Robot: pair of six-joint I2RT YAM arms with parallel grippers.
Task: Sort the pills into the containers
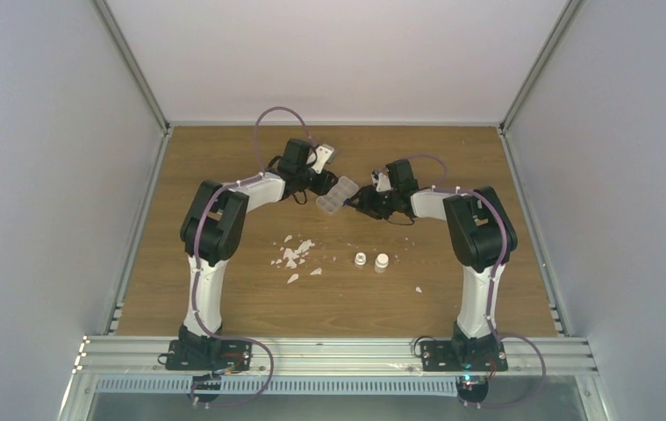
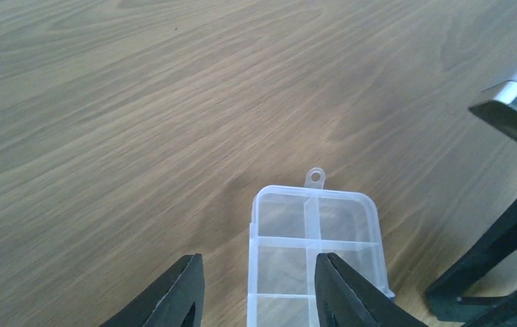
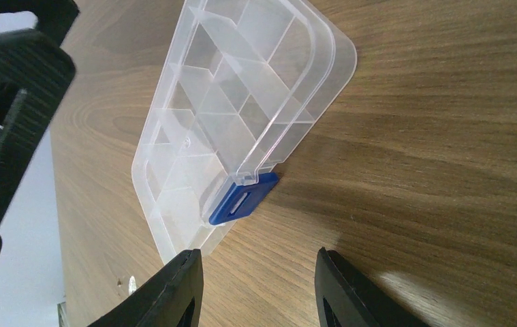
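Note:
A clear, compartmented plastic box (image 1: 327, 204) lies on the table between my two grippers. In the left wrist view the box (image 2: 283, 267) shows its grid of dividers and a small hanging loop, and its compartments look empty. My left gripper is open over the box, its fingers spread with nothing gripped. The right gripper also stands open, beside the box's blue latch (image 3: 245, 199) and not touching it. Whether the lid is fastened cannot be told. Two white-capped bottles (image 1: 382, 260) stand upright nearer the front.
Several pale, irregular flat pieces (image 1: 291, 254) lie scattered left of the bottles, and one small piece (image 1: 418, 289) lies to their right. Bare wood (image 1: 224, 149) stretches across the back left. Both arms reach in close together around the box.

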